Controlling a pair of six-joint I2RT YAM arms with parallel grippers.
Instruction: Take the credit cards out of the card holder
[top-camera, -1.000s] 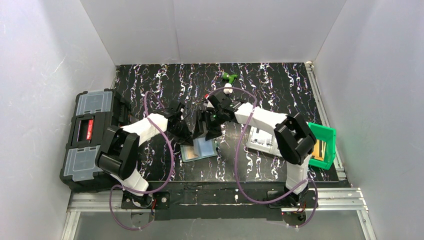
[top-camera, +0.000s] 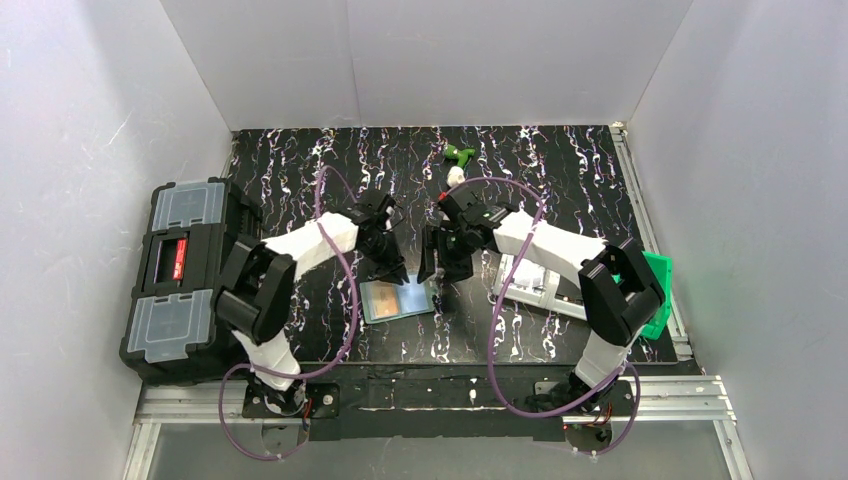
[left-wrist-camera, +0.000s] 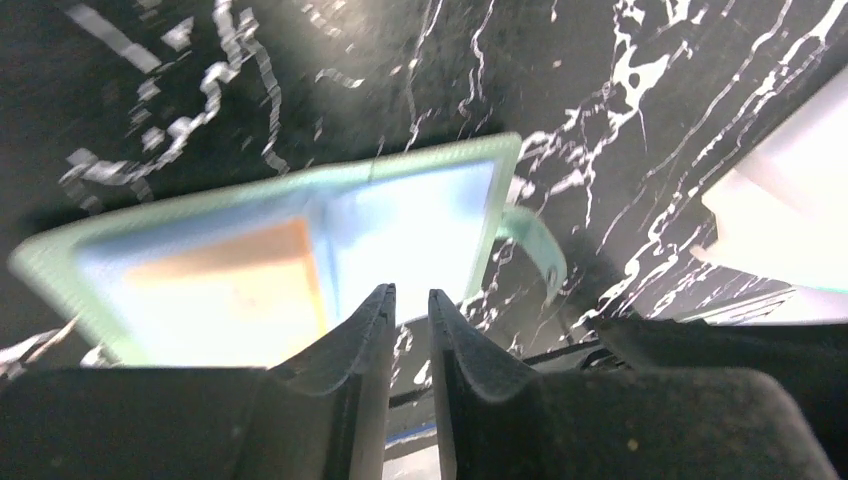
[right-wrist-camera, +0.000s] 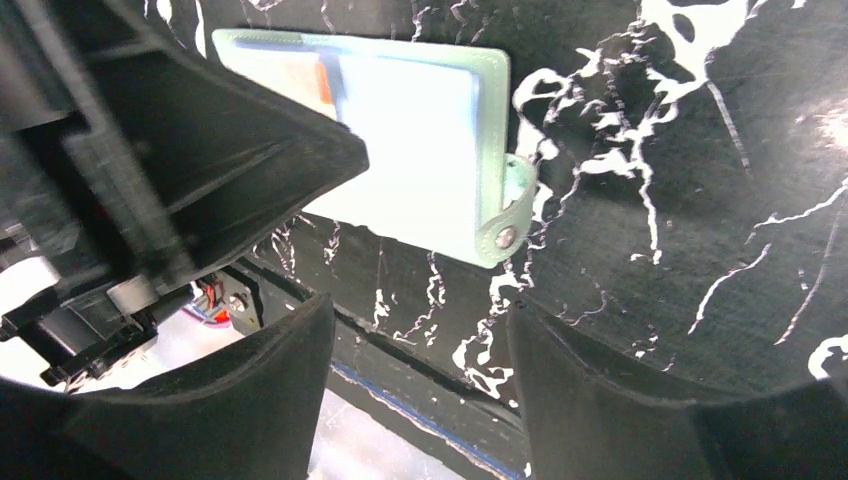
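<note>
The card holder (top-camera: 399, 314) lies opened flat on the black marbled table, with a pale green border and a strap with a snap (right-wrist-camera: 507, 237) at its right side. A tan card (left-wrist-camera: 245, 270) shows in its left half; the right half (right-wrist-camera: 420, 140) looks white to pale blue. Over the holder's far edge is my left gripper, its fingers parted by a narrow gap with table showing through. Just to the right, my right gripper hangs wide open and empty near the strap side. The left gripper blocks part of the holder in the right wrist view.
On the right stand a white case (top-camera: 530, 283) and a green basket (top-camera: 659, 270), partly behind the right arm. A black toolbox (top-camera: 180, 270) fills the left. Small green and white items (top-camera: 458, 155) lie at the back.
Both arms have moved right over the last second, the left gripper going from the tan half toward the holder's right half. The right arm now covers part of the green basket.
</note>
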